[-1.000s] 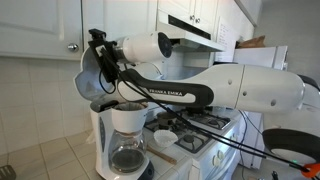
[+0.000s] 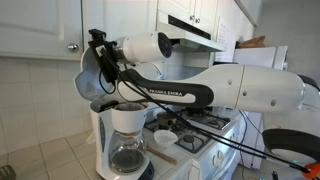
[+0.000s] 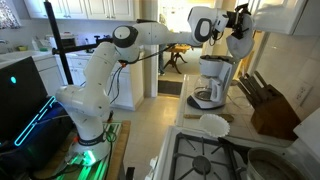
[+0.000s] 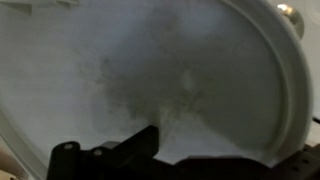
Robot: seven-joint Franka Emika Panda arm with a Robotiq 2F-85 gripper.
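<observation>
My gripper [image 3: 240,20] is up beside the wall cabinets, above the white coffee maker [image 3: 209,82]. Right under it, a white rounded piece [image 3: 239,44] like a raised lid stands tilted; whether it joins the coffee maker I cannot tell. The wrist view is mostly filled by the greyish, smudged face of this round piece [image 4: 190,75] with its raised rim. Dark gripper parts show along the bottom of that view, close to the piece, but the fingertips and any grip are hidden. A glass carafe [image 2: 127,154] sits in the coffee maker.
Cabinet doors [image 2: 45,28] stand close to the gripper. A knife block [image 3: 268,105] is near the wall, and a white paper coffee filter [image 3: 215,125] lies beside the stove [image 3: 205,158]. A black pan [image 2: 293,144] is at the right in exterior view 1.
</observation>
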